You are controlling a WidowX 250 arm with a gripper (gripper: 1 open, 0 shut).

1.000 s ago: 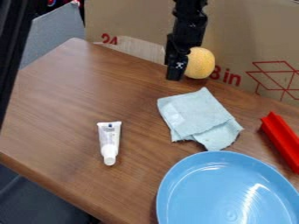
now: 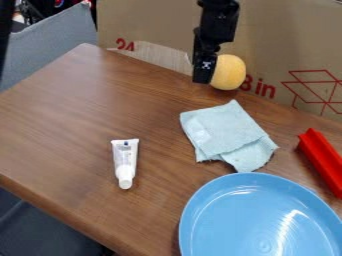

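Observation:
The black gripper (image 2: 203, 70) hangs at the back of the table, just left of a round yellow object (image 2: 230, 74) that stands against the cardboard. Its fingers point down; it appears open, with nothing visible held. A folded light blue cloth (image 2: 225, 135) lies in front of it. A white tube (image 2: 126, 160) lies left of centre, and a blue plate (image 2: 261, 225) sits at the front right. A red object (image 2: 321, 160) lies at the right edge.
The wooden table (image 2: 67, 120) has free room on its left half. A cardboard sheet (image 2: 287, 50) closes off the back. The table's left edge drops away to a dark area at lower left.
The gripper has risen from beside the lower part of the yellow object to a slightly higher position. The things on the table look unmoved.

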